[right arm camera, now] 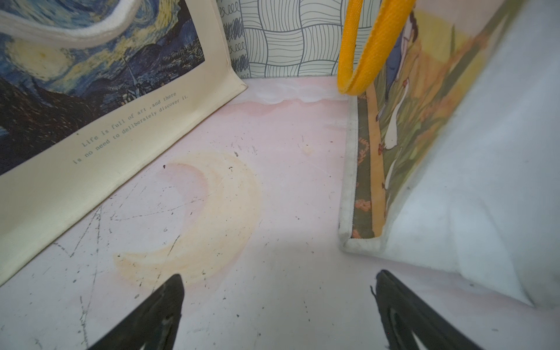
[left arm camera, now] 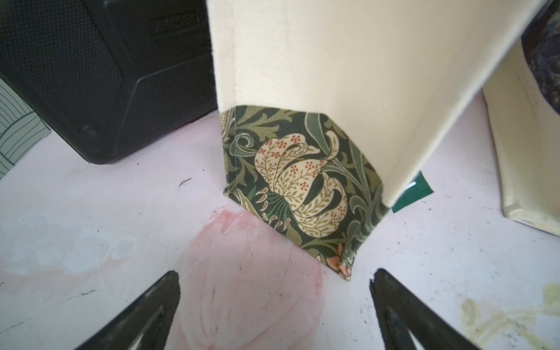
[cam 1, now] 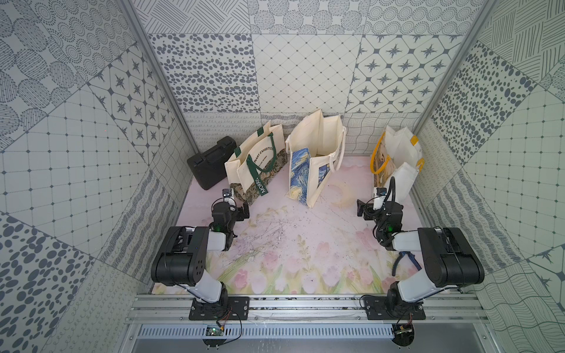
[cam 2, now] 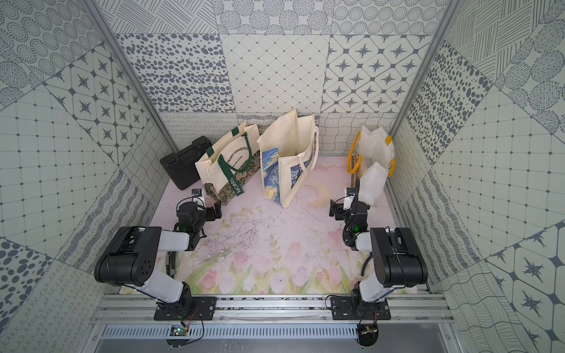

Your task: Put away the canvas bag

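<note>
Three canvas bags stand upright along the back of the table. One with green handles and a leafy print (cam 1: 256, 164) is at the left, one with a starry blue print (cam 1: 301, 173) in the middle. The third, white with yellow handles (cam 1: 405, 147), is at the right. My left gripper is open in front of the green-handled bag, touching nothing. The right gripper is open too, bare table between its fingers; it faces the gap between the starry bag (right arm camera: 116, 116) and the yellow-handled bag (right arm camera: 495, 192).
A black hard case (cam 1: 212, 163) sits in the back left corner, close beside the green-handled bag. Near the right arm's base lies a pair of pliers with dark blue handles (cam 1: 407, 259). The table's middle and front (cam 1: 300, 253) are clear. Patterned walls close in the back and sides.
</note>
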